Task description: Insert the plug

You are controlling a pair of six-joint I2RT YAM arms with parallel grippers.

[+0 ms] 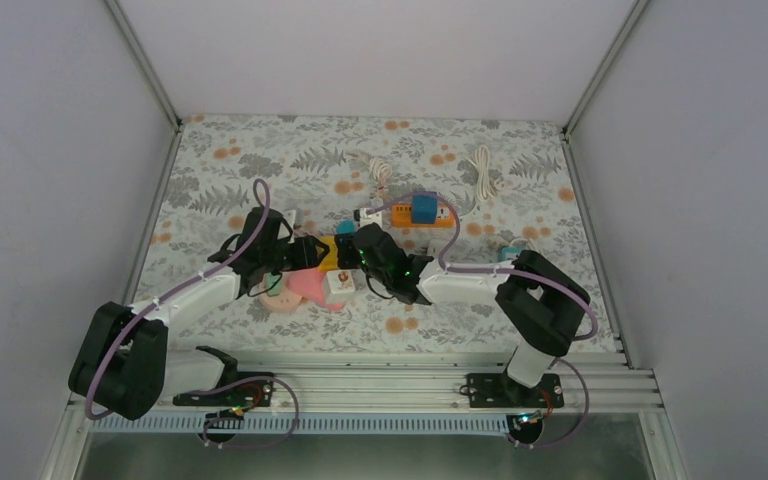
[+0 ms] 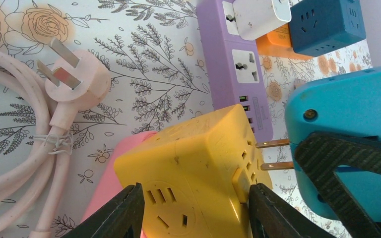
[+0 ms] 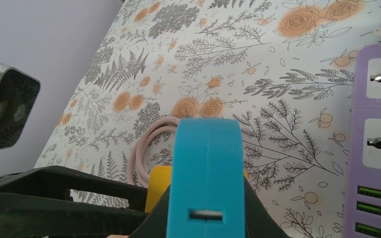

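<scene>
A yellow cube socket point(image 2: 178, 158) is held in my left gripper, which is shut on it. My right gripper point(image 1: 346, 250) is shut on a cyan plug point(image 2: 347, 109). In the left wrist view the plug's two prongs point at the slots on the socket's side face, their tips at that face and most of their length showing. I cannot tell whether the tips are in the slots. In the right wrist view the plug hides most of the socket.
A purple power strip point(image 2: 228, 79) lies behind, with an orange strip point(image 1: 440, 218) and blue socket point(image 1: 423, 210) beyond. Coiled cables point(image 2: 34, 124) lie left. A pink object point(image 1: 308, 285) and white cube point(image 1: 340, 287) sit nearer the front.
</scene>
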